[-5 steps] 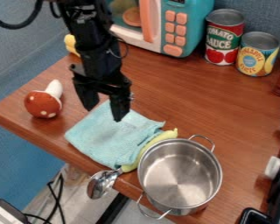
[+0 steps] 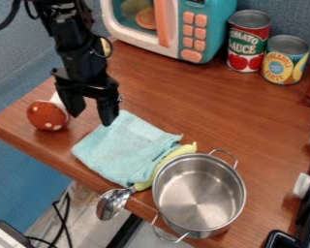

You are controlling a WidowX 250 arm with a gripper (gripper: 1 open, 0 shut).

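Note:
My black gripper (image 2: 90, 108) hangs over the left part of the wooden table, its fingers apart and pointing down, with nothing seen between them. Just left of it is a red-brown round object with a white top, like a toy mushroom (image 2: 47, 115), partly behind the fingers. A folded light-blue cloth (image 2: 123, 147) lies below and right of the gripper. A steel pot (image 2: 197, 194) stands at the front right, with a yellow banana-like object (image 2: 172, 159) and a metal utensil (image 2: 116, 201) beside it.
A teal toy microwave (image 2: 177, 27), a tomato sauce can (image 2: 247, 44) and a second can (image 2: 285, 60) stand at the back. A black appliance (image 2: 297, 213) is at the right edge. The table's middle is clear.
My gripper has moved left, toward the mushroom-like object, and slightly up from over the cloth. The objects on the table have not visibly moved.

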